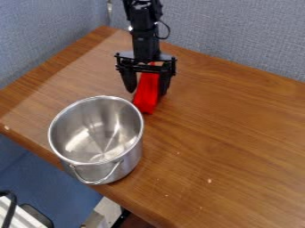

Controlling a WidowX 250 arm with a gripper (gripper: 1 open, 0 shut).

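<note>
My gripper [145, 78] hangs from the top of the camera view, its black fingers open on either side of a red elongated object [146, 98] on the wooden table [226, 142]. The red object's far end is partly hidden by the gripper; whether the fingers touch it I cannot tell. A shiny steel pot [95, 141] with a wire handle stands at the front left, in front of and left of the red object.
The table's right half and back left are bare. Grey padded walls rise behind and at the left. The table's left edge runs close by the pot, with blue floor below.
</note>
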